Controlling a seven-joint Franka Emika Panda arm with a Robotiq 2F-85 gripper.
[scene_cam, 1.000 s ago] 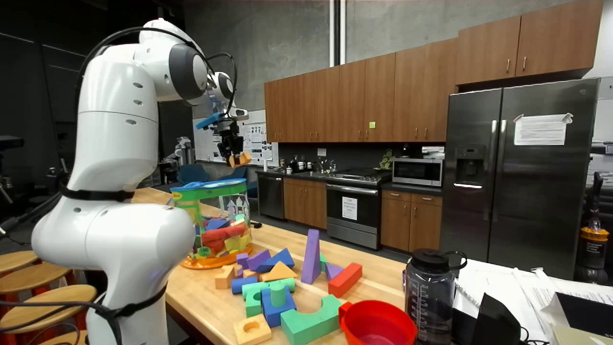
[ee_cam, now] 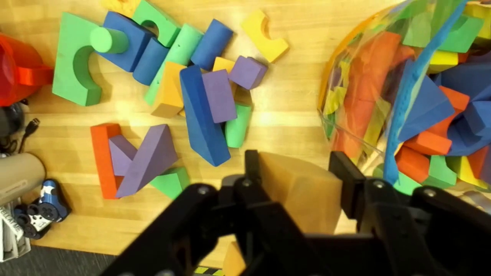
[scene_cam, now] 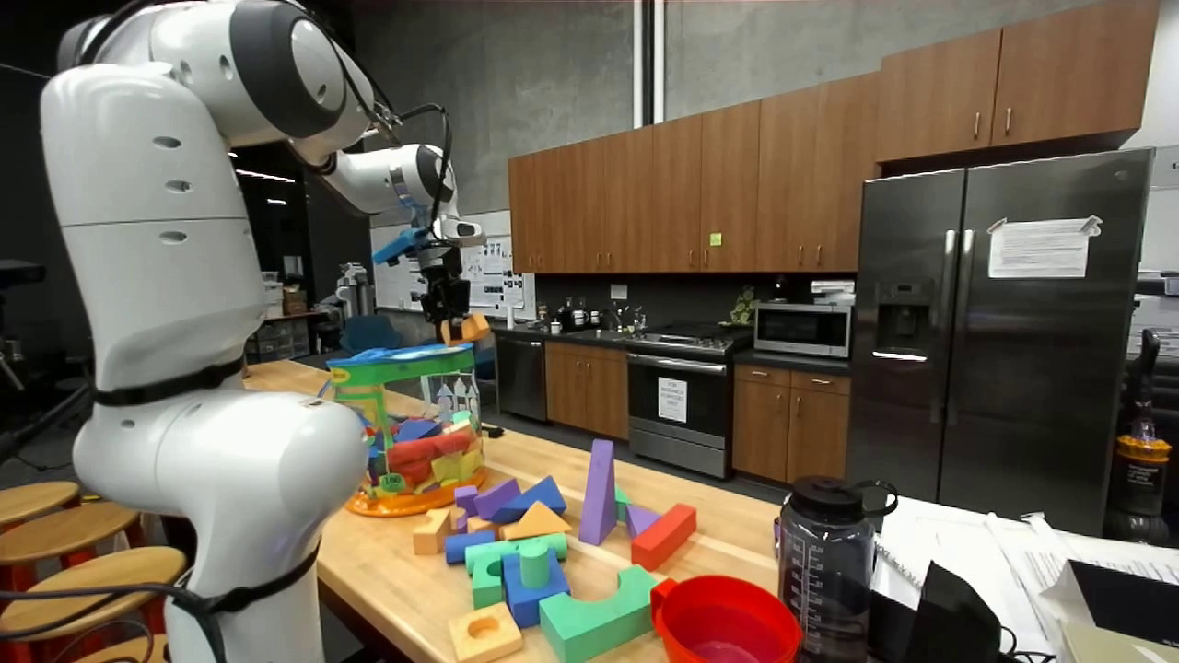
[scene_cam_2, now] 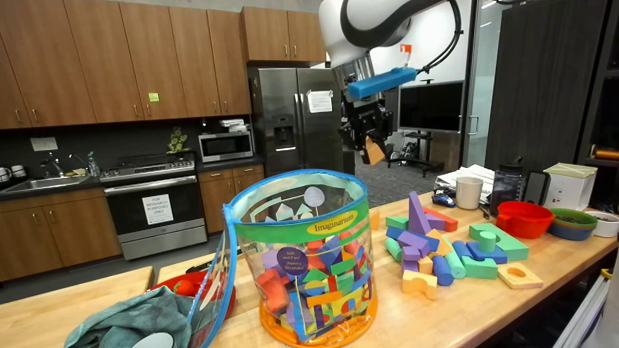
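Note:
An orange-tan block is clamped between the two black fingers of my gripper, which is shut on it. In exterior view 2 the same block is held in the air, clear of the table, above and behind the clear bag's rim. The round transparent bag has a blue-edged open top, a green band and many coloured foam blocks inside. From the wrist, the bag's blue rim lies to the right of my gripper. Loose blocks, among them a purple wedge and a green arch, lie on the table to the left.
A red cup and a dark water bottle stand at the table's end. Beside the bag lie a teal cloth and a red bowl. Bare wood shows between the loose blocks and the bag.
The arm's upper links have swung left and higher in exterior view 1. Bag and loose blocks are unmoved.

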